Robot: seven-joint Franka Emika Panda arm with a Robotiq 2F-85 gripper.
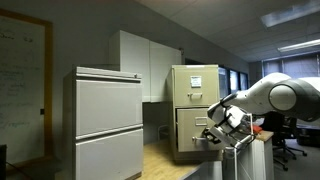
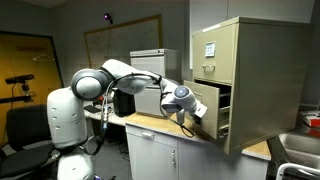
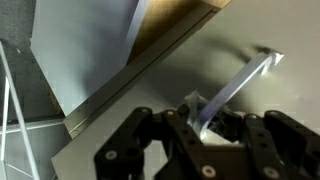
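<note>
A beige filing cabinet (image 2: 262, 75) stands on the counter, its upper drawer (image 2: 213, 52) closed. The lower drawer (image 1: 197, 122) is pulled partly out; exterior view 2 shows a dark gap between its front and the cabinet body. In the wrist view a silvery bar handle (image 3: 240, 80) runs diagonally across the drawer front and passes between the dark fingers. My gripper is shut on this handle. From outside, the gripper (image 2: 194, 110) is at the drawer front, where the arm partly hides the contact.
A light grey two-drawer cabinet (image 1: 105, 120) stands on the same wooden counter (image 1: 160, 158), with bare counter between the two. White wall cupboards (image 1: 146, 65) hang above. A sink (image 2: 297, 165) lies beside the beige cabinet.
</note>
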